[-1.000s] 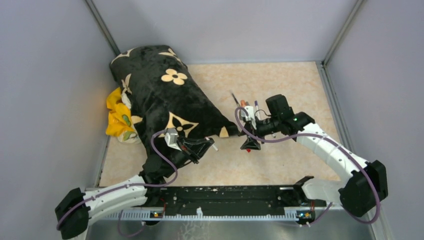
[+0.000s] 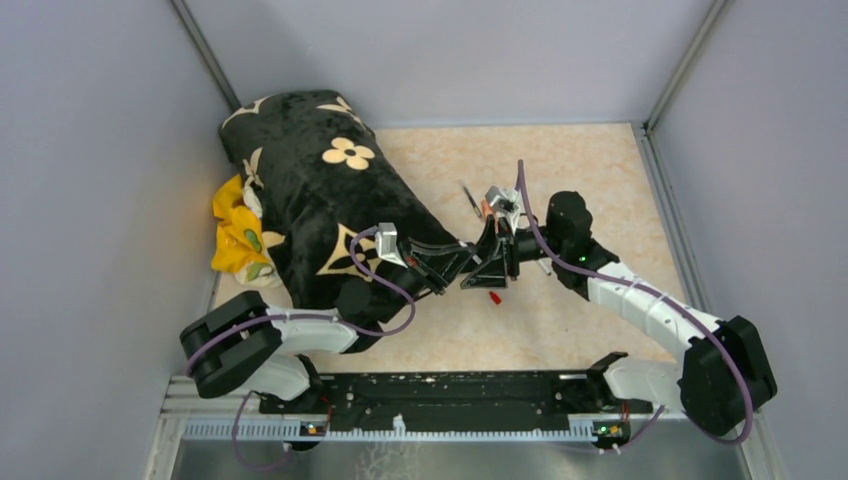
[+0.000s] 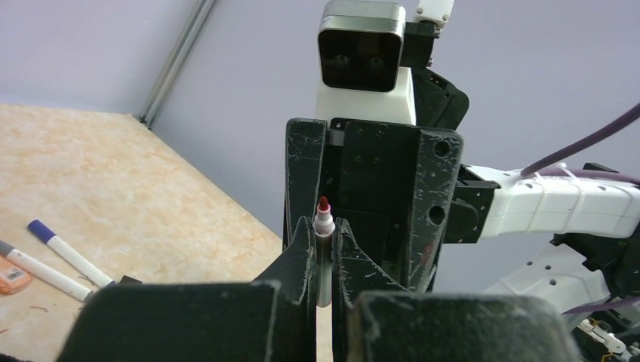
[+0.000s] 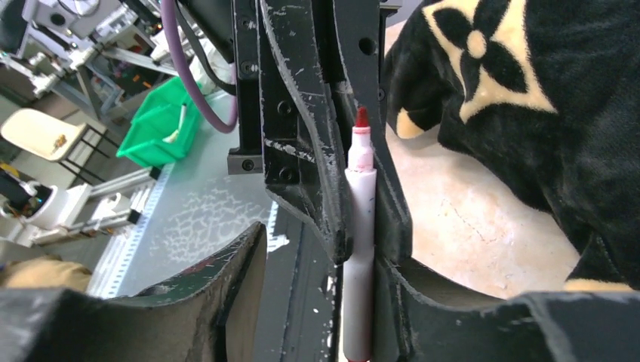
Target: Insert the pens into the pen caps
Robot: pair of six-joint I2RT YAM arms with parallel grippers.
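A white marker point(image 4: 359, 226) with its red tip bare is held upright in my left gripper, shut on its barrel. My right gripper point(image 2: 482, 258) faces it from close by, its fingers partly apart around the marker; whether they touch it cannot be told. A small red cap point(image 2: 495, 297) lies on the table below. In the left wrist view a blue-capped pen point(image 3: 75, 256) and another white pen point(image 3: 49, 275) lie on the tabletop.
A dark patterned blanket point(image 2: 350, 190) covers the left of the table, beside a yellow bag point(image 2: 238, 240). An orange object point(image 3: 9, 277) lies near the pens. The back right of the table is clear.
My left gripper has moved right and up in the top view, carrying the marker to my right gripper. The right arm has shifted slightly, and the grippers now overlap.
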